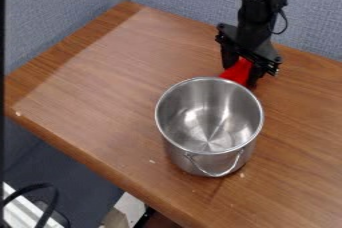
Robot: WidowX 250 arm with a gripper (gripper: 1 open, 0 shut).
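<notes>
My black gripper (245, 60) reaches down from the top of the camera view, low over the table just behind a large silver pot (209, 125). It is shut on a red object (237, 71), partly hidden by the fingers and lying close to the pot's back rim. The pot stands upright with a handle on its front side, and its inside looks empty.
The wooden table (107, 72) is clear on the left and to the right of the pot. A grey padded wall runs behind it. Black cables and white items lie off the table at the lower left.
</notes>
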